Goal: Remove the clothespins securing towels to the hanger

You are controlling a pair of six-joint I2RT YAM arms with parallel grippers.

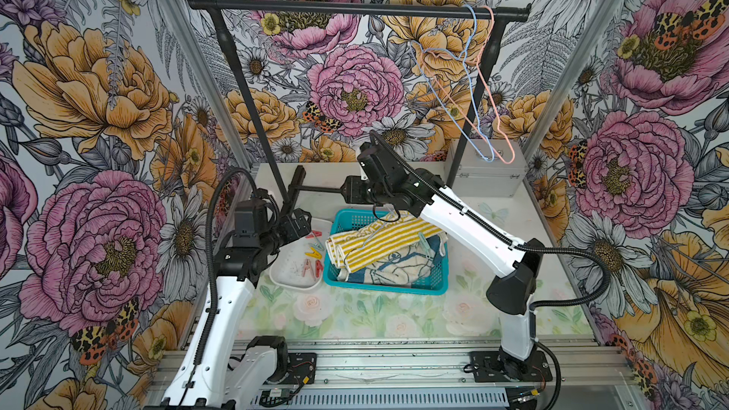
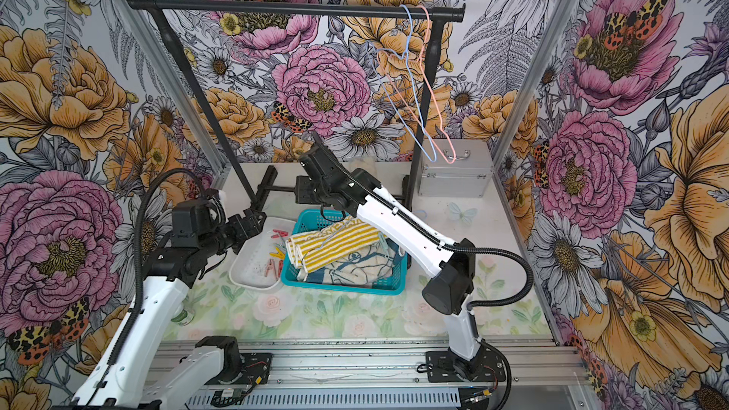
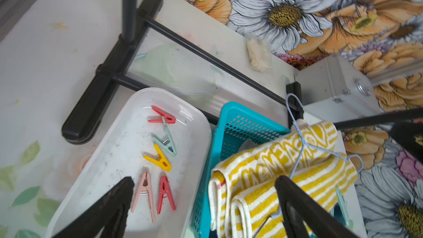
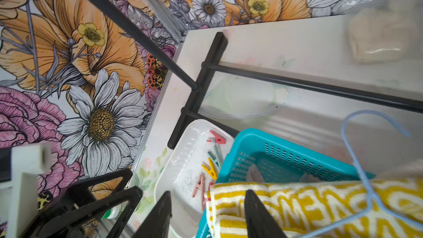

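Note:
Several clothespins, such as a yellow one (image 3: 159, 158) and a pink one (image 3: 143, 194), lie in the white tray (image 3: 110, 149). A blue hanger (image 3: 304, 143) rests on the yellow-striped towel (image 3: 246, 185) in the teal basket (image 3: 233, 127). One pale green clothespin (image 3: 342, 205) sits at the towel's front edge; whether it grips the hanger cannot be told. My left gripper stands open over the tray side, nothing between its fingers. My right gripper is part open and empty, raised above the basket's back left part.
Behind the basket runs the black rack's base bar (image 3: 216, 64). From the top rail (image 1: 341, 7) hang other blue and pink hangers (image 1: 486, 83). A metal box (image 1: 489, 171) stands back right. The table's right side is mostly free.

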